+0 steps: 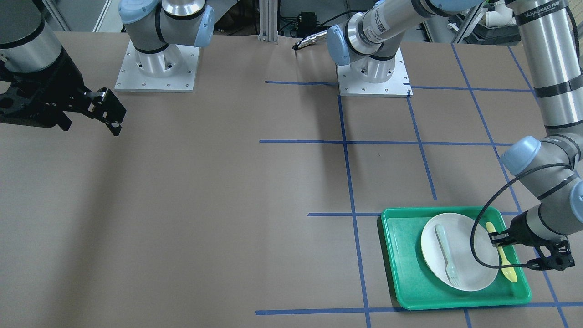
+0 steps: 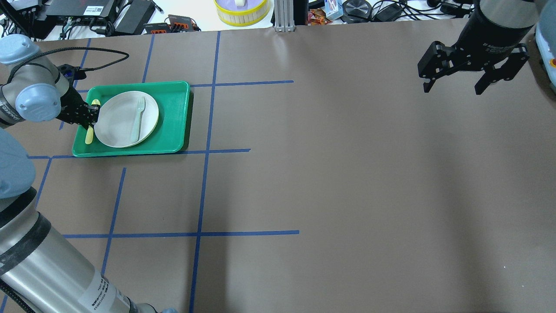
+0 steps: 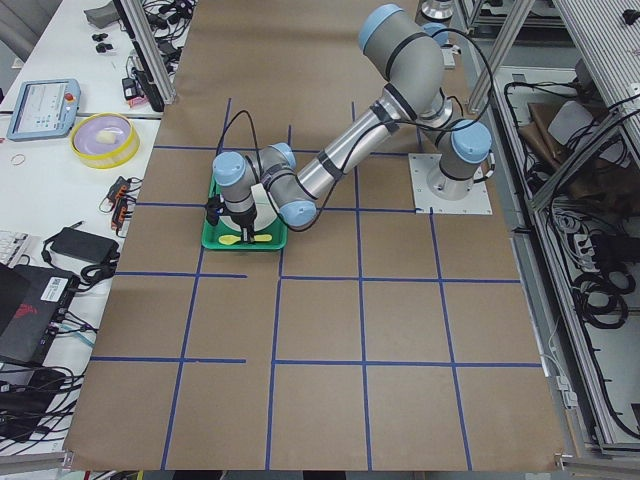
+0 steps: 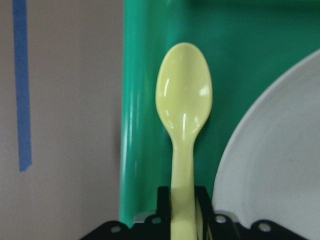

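A green tray (image 1: 404,273) holds a white plate (image 2: 117,120) with a pale fork (image 1: 445,251) on it. A light yellow spoon (image 4: 183,95) lies inside the tray between its rim and the plate. My gripper is down at the tray, its fingers closed on the handle of the yellow spoon, as the left wrist view shows. In the front view the gripper is partly hidden by its own cable and body.
Other arms stand around the table, one with a black gripper (image 2: 471,73) over the opposite side. The middle of the table is bare, marked with blue tape. A cluttered white side table lies beyond the edge.
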